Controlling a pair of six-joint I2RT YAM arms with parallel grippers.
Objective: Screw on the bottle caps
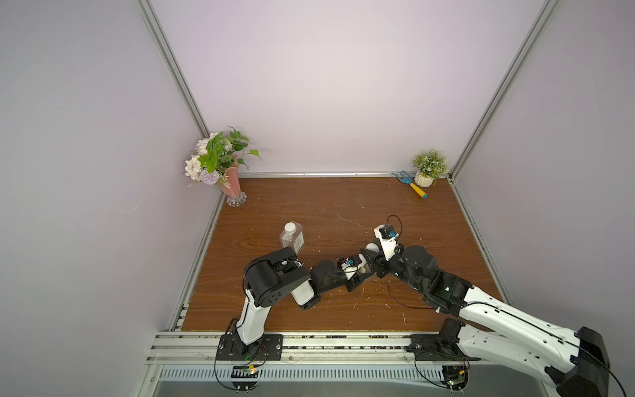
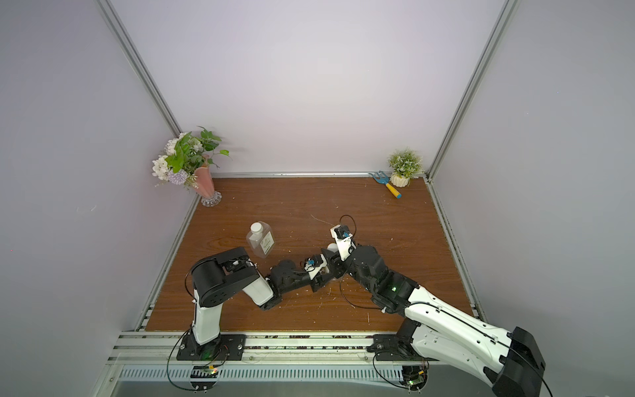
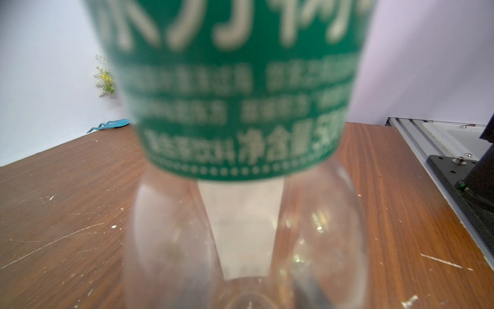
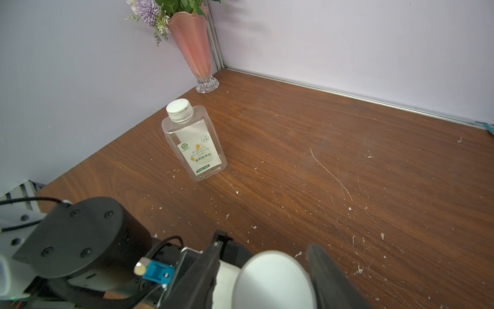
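A clear bottle with a green label (image 3: 241,118) fills the left wrist view, close against my left gripper (image 1: 357,274), whose fingers are hidden there. My right gripper is over its top, its fingers either side of a white round cap (image 4: 272,283); I cannot tell whether they grip it. A second, square clear bottle (image 4: 198,149) with a white cap (image 4: 180,109) stands upright at the left middle of the table.
A pink vase with flowers (image 1: 231,182) stands at the back left. A potted plant (image 1: 426,173) and a fork tool (image 1: 416,190) lie at the back right. The back middle is clear.
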